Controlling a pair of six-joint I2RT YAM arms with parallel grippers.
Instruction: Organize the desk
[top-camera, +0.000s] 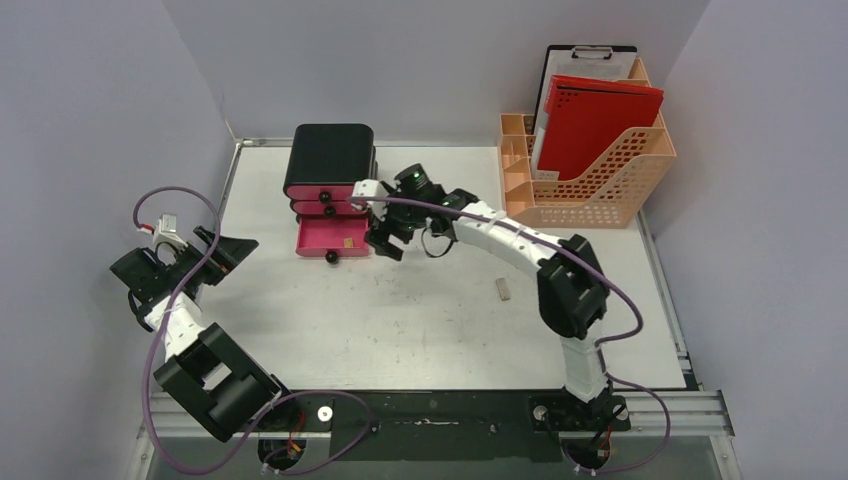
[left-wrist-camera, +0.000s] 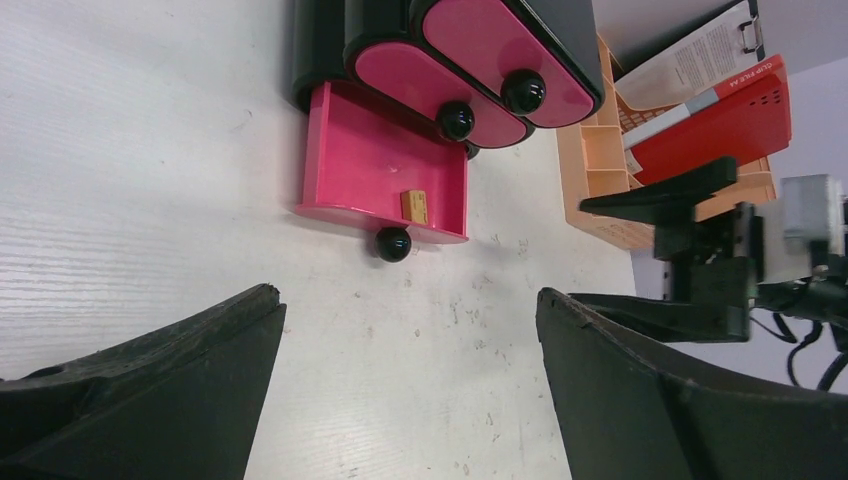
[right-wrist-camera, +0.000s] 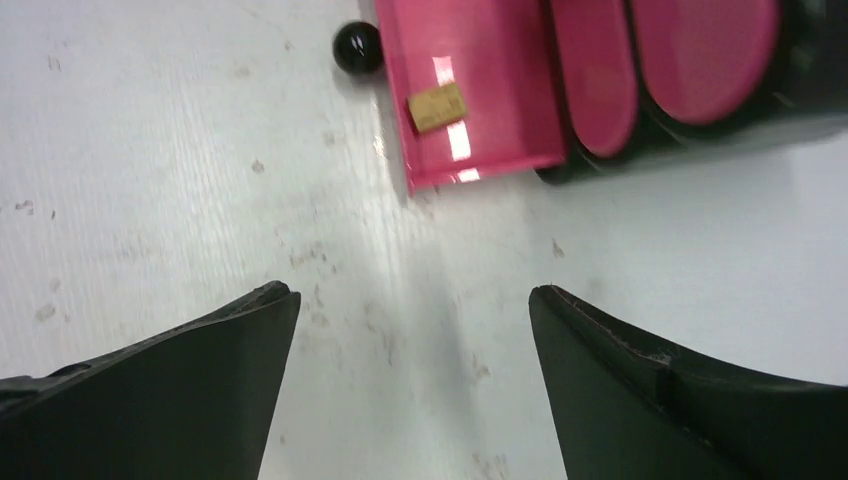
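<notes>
A black and pink drawer box (top-camera: 328, 150) sits at the back left. Its pink bottom drawer (top-camera: 318, 235) is pulled out, with a small yellow block (left-wrist-camera: 414, 206) inside and a black knob (right-wrist-camera: 357, 47) on the front. My right gripper (top-camera: 385, 240) hangs just right of this drawer, its fingers apart with empty space between them. My left gripper (top-camera: 235, 254) waits open at the left edge, pointing toward the drawer. A small pale beige block (top-camera: 502, 289) lies on the right part of the desk.
An orange organizer (top-camera: 590, 200) at the back right holds a red file (top-camera: 600, 120) and a clipboard (top-camera: 590, 60). The front and middle of the white desk are largely clear.
</notes>
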